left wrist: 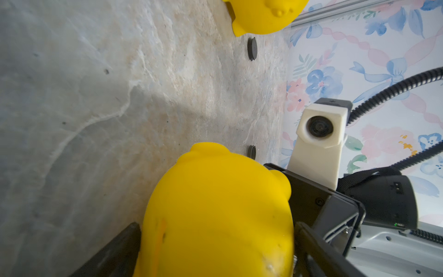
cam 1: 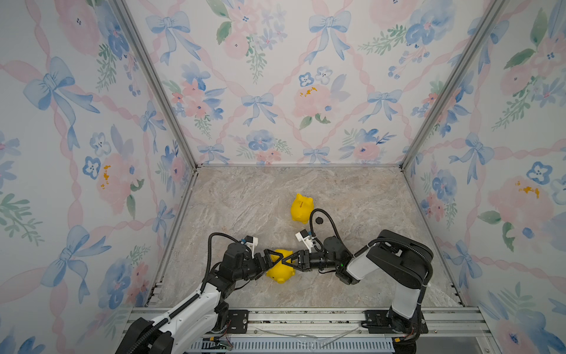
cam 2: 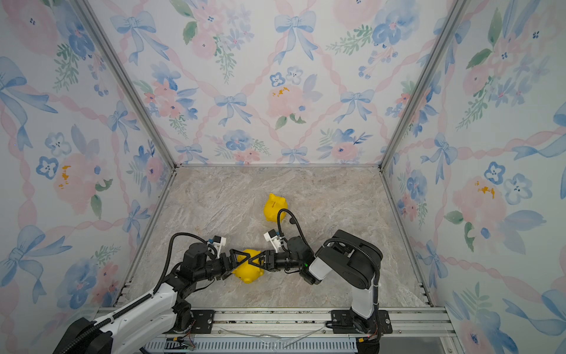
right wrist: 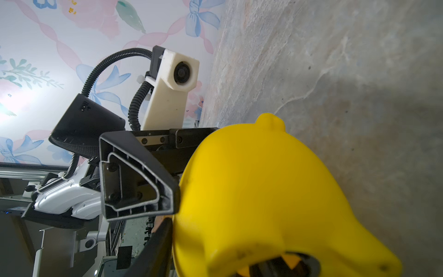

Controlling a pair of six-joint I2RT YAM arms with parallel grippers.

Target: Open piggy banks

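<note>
A yellow piggy bank is between my two grippers, near the front of the floor. My left gripper is shut on it; in the left wrist view dark fingers lie along both sides. From the other side my right gripper reaches it, one finger along its edge. The right wrist view shows the piggy bank close up, with a dark opening and orange bits at the bottom edge. The right gripper's far finger is hidden, so its grip cannot be judged. A second yellow piggy bank stands farther back.
Two dark round discs lie on the floor: a far disc near the second bank and a near disc, partly hidden. The left and back of the marbled floor are clear. Patterned walls close it in.
</note>
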